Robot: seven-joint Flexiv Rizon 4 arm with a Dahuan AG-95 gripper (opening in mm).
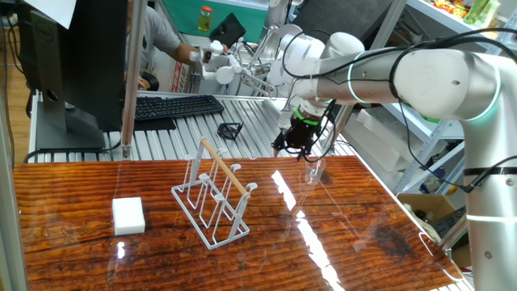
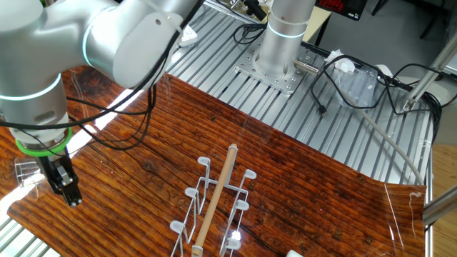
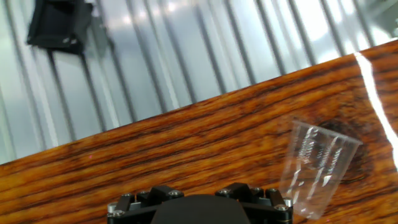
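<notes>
A clear, ribbed cup (image 1: pixel 315 170) is on the far right part of the wooden table, just beside my gripper (image 1: pixel 292 152). In the wrist view the cup (image 3: pixel 320 168) lies to the right of my gripper, outside its fingers. Those fingers look apart, with nothing visible between them, though the dark housing hides part of the gap. From the other side, the cup (image 2: pixel 27 172) shows partly behind my gripper (image 2: pixel 71 198). A white wire rack (image 1: pixel 212 198) with a wooden top bar and several upright prongs stands mid-table, no cups on it.
A white block (image 1: pixel 128 216) sits left of the rack. Beyond the table (image 1: pixel 355 230) edge lie a ridged metal surface, a keyboard (image 1: pixel 178 106) and a small black frame (image 1: pixel 229 129). The tabletop right of the rack is clear except for the cup.
</notes>
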